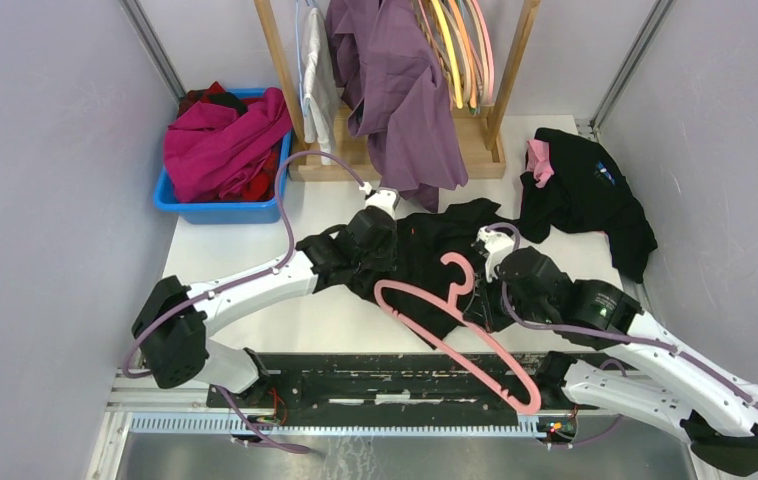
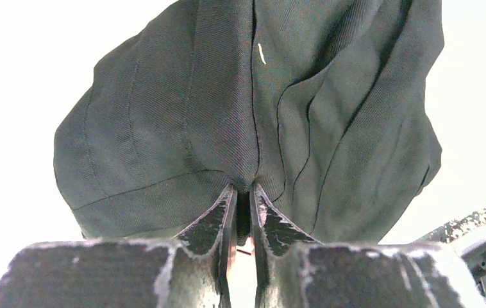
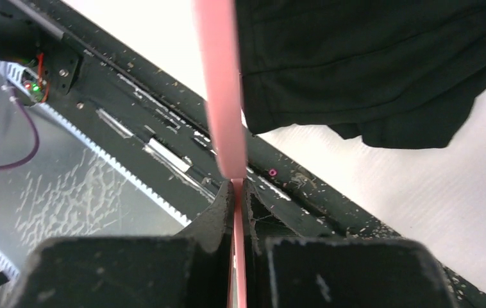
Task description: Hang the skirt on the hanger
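The black skirt point(image 1: 435, 240) lies on the white table beneath both arms, partly hidden by them in the top view. My left gripper is shut on a gathered fold of the skirt point(image 2: 157, 128), which spreads out from the fingertips. In the right wrist view, my right gripper is shut on the pink hanger point(image 3: 221, 96). That hanger point(image 1: 420, 330) slants across the skirt's right front part and out over the table's front edge, its hook beside the right gripper. The skirt's lower edge point(image 3: 368, 115) shows near the table edge.
Behind stands a wooden rack point(image 1: 503, 110) with a purple garment point(image 1: 405, 90) and several coloured hangers. A blue basket point(image 1: 220, 213) of red and magenta clothes is at back left. Another black garment point(image 1: 595, 210) lies at right. Bare table shows at left.
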